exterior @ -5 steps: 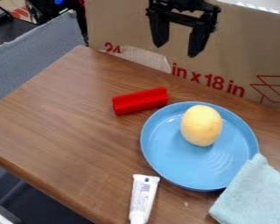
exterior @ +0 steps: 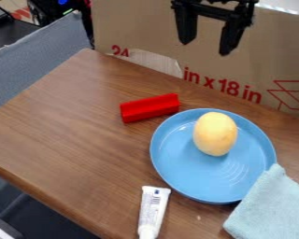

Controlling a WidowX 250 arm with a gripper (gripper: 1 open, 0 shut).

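My black gripper (exterior: 208,35) hangs open in the air at the top, in front of the cardboard backdrop, with nothing between its fingers. On the wooden table (exterior: 67,135) below lie a red block (exterior: 149,106), a blue plate (exterior: 183,177) holding a yellow potato-like object (exterior: 215,133), a white tube (exterior: 152,210) near the front edge, and a pale blue cloth (exterior: 267,210) at the lower right.
A cardboard sheet (exterior: 139,28) stands along the back of the table. The left part of the tabletop is clear. A grey padded surface (exterior: 40,75) lies beyond the table's left side.
My gripper has shifted: now slightly higher and to the right of where it was a second ago. The objects on the table have not moved.
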